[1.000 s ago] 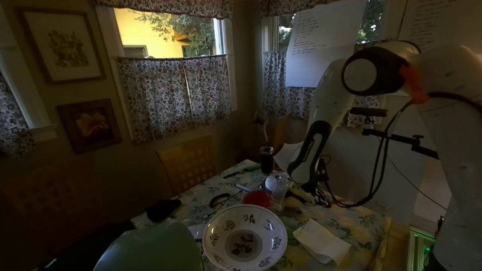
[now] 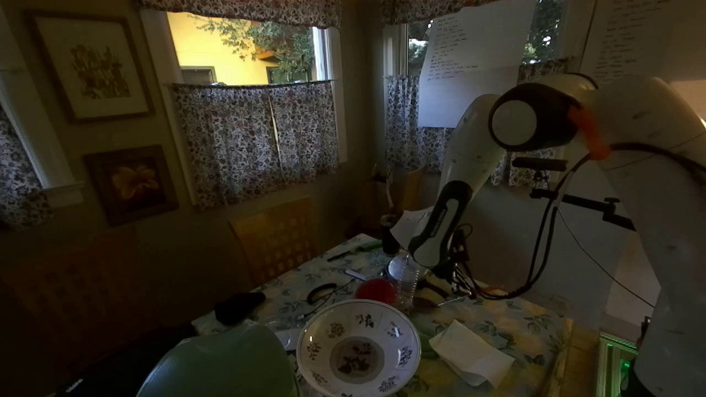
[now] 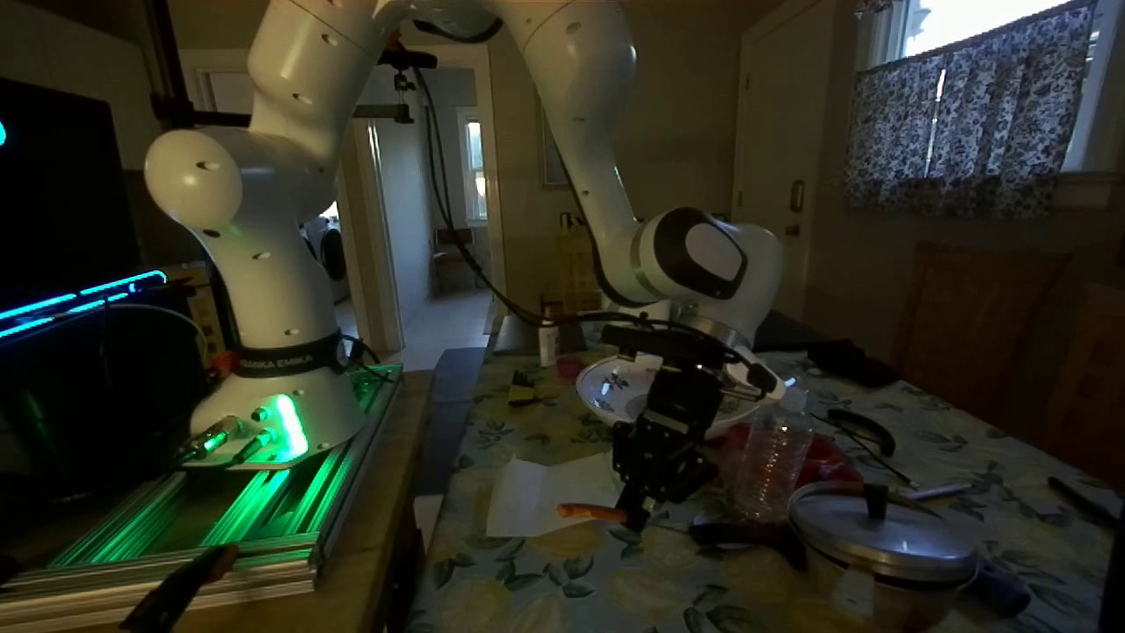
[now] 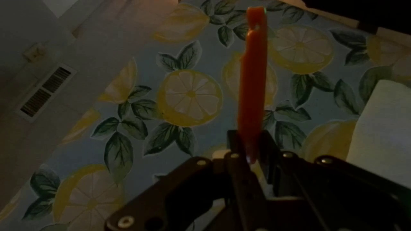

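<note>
My gripper is shut on an orange stick-like object point(image 4: 253, 77), which juts out lengthwise beyond the fingertips in the wrist view. In exterior view 2 the orange object point(image 3: 592, 512) points left from the dark gripper point(image 3: 635, 508), above the lemon-print tablecloth and near a white paper sheet point(image 3: 527, 496). What exactly the orange object is, I cannot tell. From exterior view 1 the gripper is small and dark, on the window side of the paper point(image 2: 471, 354).
A patterned white bowl point(image 2: 314, 341) stands in front, with a red item point(image 2: 375, 290) and a clear bottle point(image 3: 775, 459) behind it. A lidded pot point(image 3: 886, 538) is close to the gripper. The tablecloth's near left stretch point(image 3: 475, 596) is bare.
In exterior view 1 the arm has shifted slightly left, toward the clear bottle, and now covers part of the dark jar. The bowl and paper have stayed put.
</note>
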